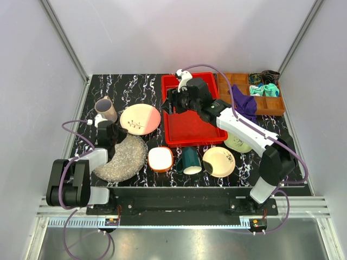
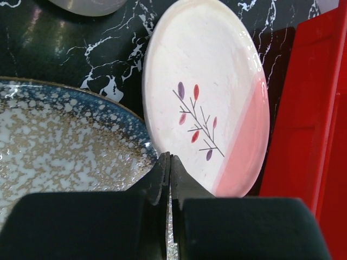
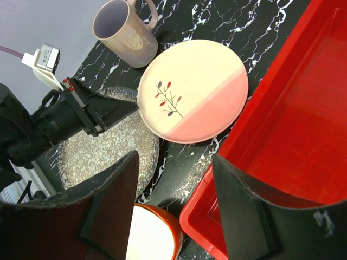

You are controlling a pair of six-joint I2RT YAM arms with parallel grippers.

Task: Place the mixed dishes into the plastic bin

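The cream and pink plate (image 1: 140,118) with a twig pattern lies left of the red plastic bin (image 1: 195,127), which is empty where I can see inside. At the plate's lower left edge is my left gripper, shut with nothing visible between its fingers; whether its tips touch the plate I cannot tell. Below them lies a large speckled plate (image 1: 123,160). My right gripper stands open and empty, above the bin's left rim. A mug (image 1: 105,109), an orange-rimmed bowl (image 1: 160,158), a dark green mug (image 1: 190,161) and a small cream plate (image 1: 219,162) rest outside the bin.
A light green dish (image 1: 237,143) lies partly under the right arm. An orange compartment tray (image 1: 269,106) with a purple cloth (image 1: 245,103) sits right of the bin. Only narrow strips of the dark marbled table show between dishes.
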